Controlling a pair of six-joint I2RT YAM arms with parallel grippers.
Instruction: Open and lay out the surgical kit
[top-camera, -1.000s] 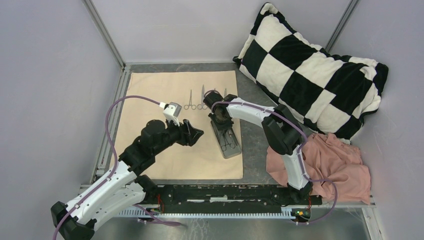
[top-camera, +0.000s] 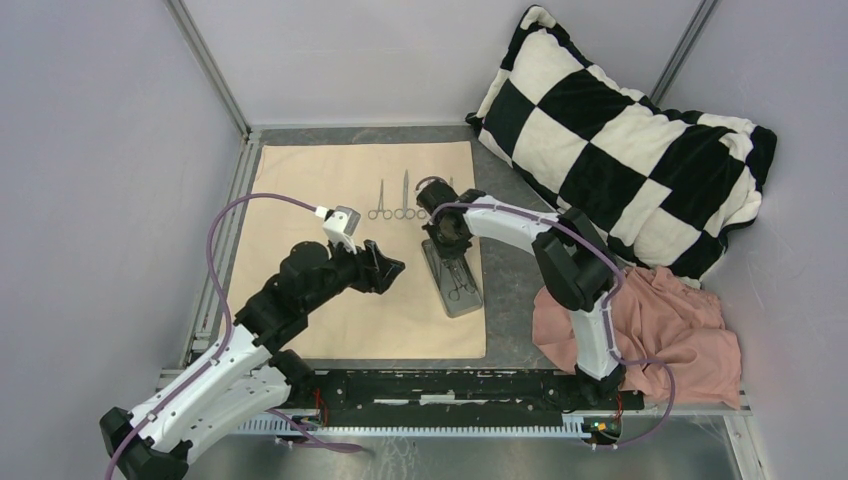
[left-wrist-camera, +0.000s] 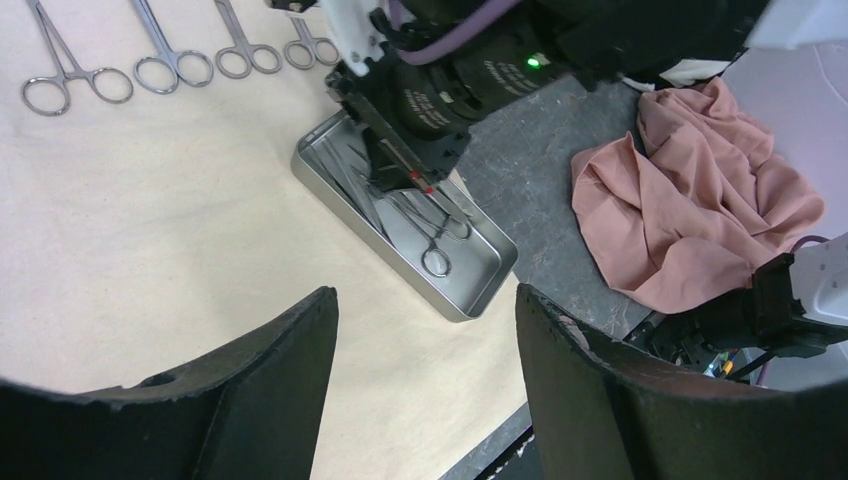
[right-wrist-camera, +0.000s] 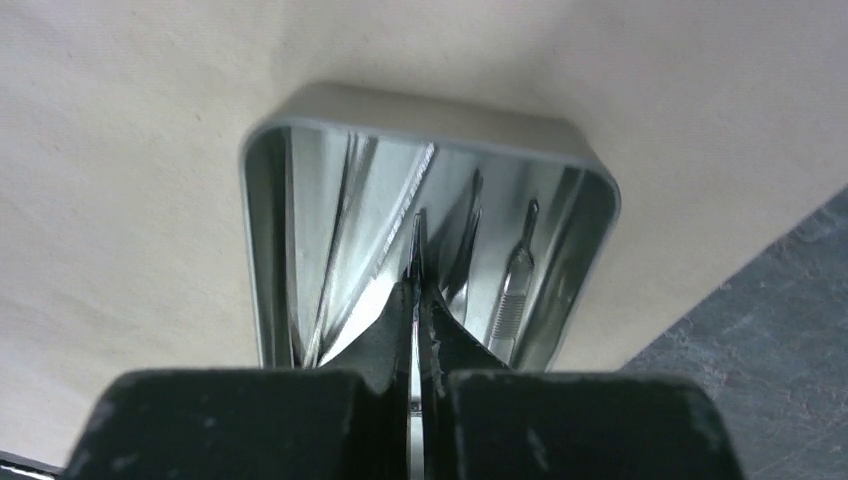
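A metal tray lies on the right part of the beige paper, holding several scissors-like and slender instruments. Several ringed instruments are laid in a row above it on the paper. My right gripper is down in the tray, shut, with a thin metal instrument at its fingertips; whether it is held is unclear. In the right wrist view a ridged-handled tool lies near the tray's right wall. My left gripper hangs open over the paper, left of the tray, with nothing between its fingers.
A checkered cushion fills the back right, and a pink cloth lies at the front right. The left and front of the paper are bare apart from the left arm over them.
The right gripper and forearm have shifted slightly to the right in the top view. The left arm has barely moved.
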